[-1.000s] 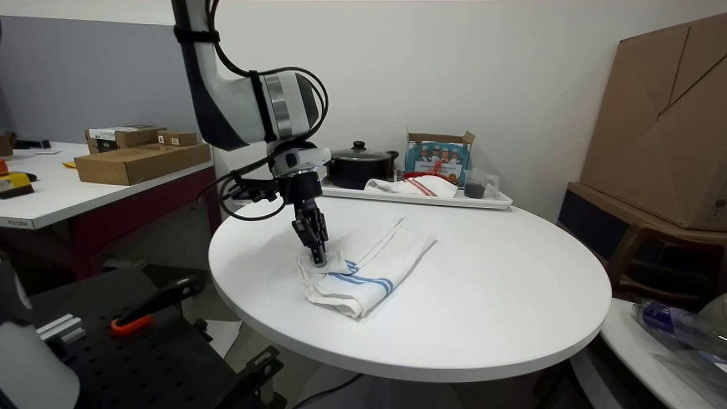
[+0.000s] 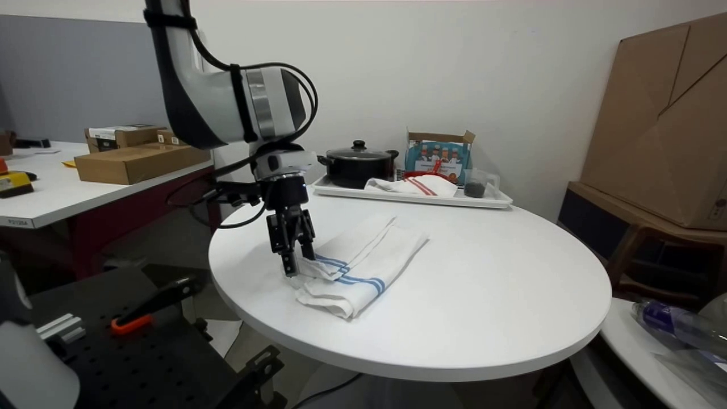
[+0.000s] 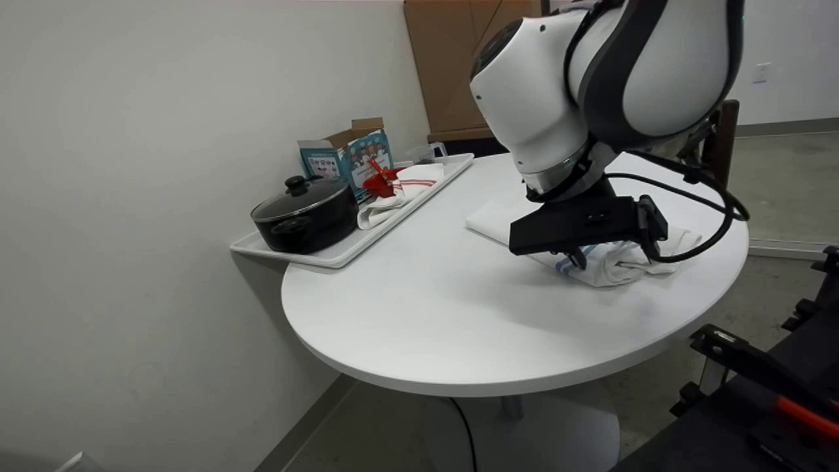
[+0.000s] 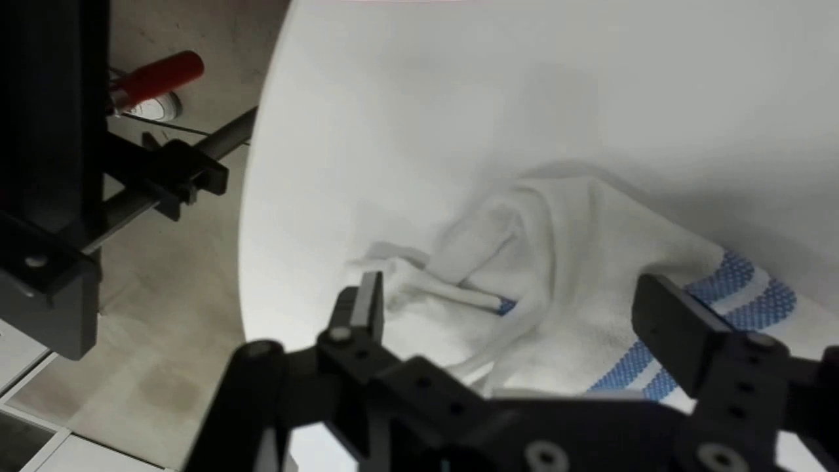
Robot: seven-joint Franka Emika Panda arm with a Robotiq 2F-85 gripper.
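Observation:
On the round white table [image 2: 491, 293] lies a white towel [image 2: 361, 283] with blue stripes, folded into a rough rectangle. Its near left corner is rumpled. My gripper [image 2: 301, 262] is low over that corner, fingers spread apart. From the wrist the towel [image 4: 582, 267] shows a loose curled fold between and beyond the open fingers, with blue stripes by the right one. Nothing is clasped; whether the fingertips touch the cloth I cannot tell. In the second exterior view the arm partly covers the towel [image 3: 605, 267] and hides much of my gripper [image 3: 617, 255].
Along the wall a white tray [image 2: 504, 201] holds a black lidded pot [image 2: 358, 166], a red-striped towel [image 2: 426, 184], a blue box [image 2: 439, 155] and a clear jug [image 2: 480, 183]. The right half of the table is bare. The table's edge is close to the gripper's left.
The gripper's fingers were together at the towel's corner and now stand apart. Gripper and arm have moved left, and the towel has shifted slightly left too.

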